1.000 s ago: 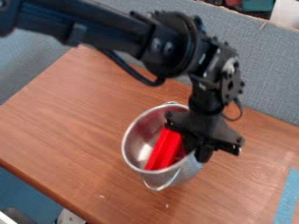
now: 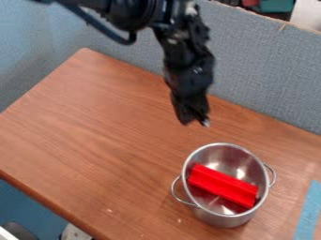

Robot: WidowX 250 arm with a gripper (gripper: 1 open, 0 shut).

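A steel pot (image 2: 215, 209) with two side handles stands on the lower right of the wooden table, a red bar-shaped object (image 2: 222, 185) lying inside it. My gripper (image 2: 194, 117) is raised above and behind the pot, apart from it, with nothing visible between its fingers; it looks shut, though it is blurred.
The table's left half is bare. A grey padded panel (image 2: 257, 70) runs along the back. A blue strip (image 2: 309, 211) lies at the right edge. A white object lies at the bottom left corner, off the table.
The pot has gone from tilted to upright, farther right. My gripper has left it, moving up and back, and the arm no longer covers the pot.
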